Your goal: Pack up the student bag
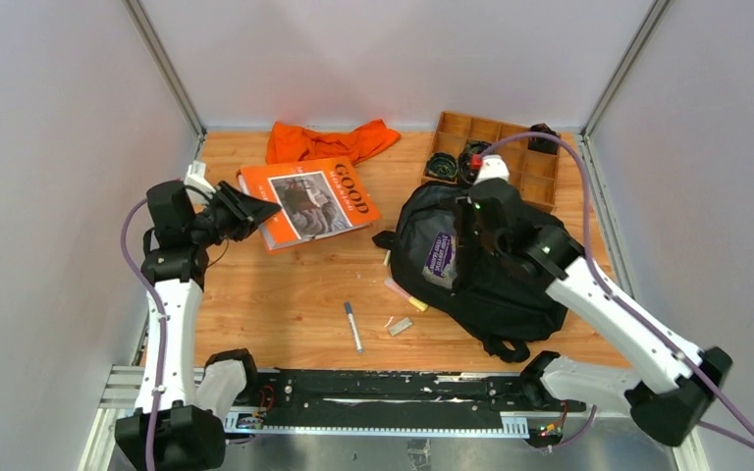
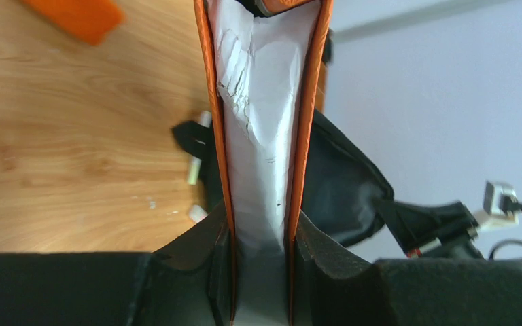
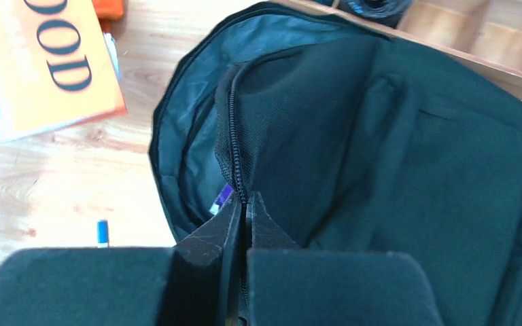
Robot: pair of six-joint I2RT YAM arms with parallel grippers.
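Note:
The black bag (image 1: 511, 294) lies on the right of the table, its mouth pulled apart toward the left. My right gripper is shut on the zippered edge of the upper flap and lifts it, so the grey lining and a purple-and-white package (image 1: 440, 257) inside show. At the left, my left gripper (image 1: 273, 209) is shut on the orange book (image 1: 358, 201), held tilted in the air above the table. In the left wrist view the white page edges of the book stand upright between the fingers.
Behind the bag stands a wooden divided box (image 1: 540, 182) with dark rolled items. An orange cloth (image 1: 329, 144) lies at the back. A marker (image 1: 353, 326) and an eraser (image 1: 400, 327) lie in front of the bag. Bare table separates book and bag.

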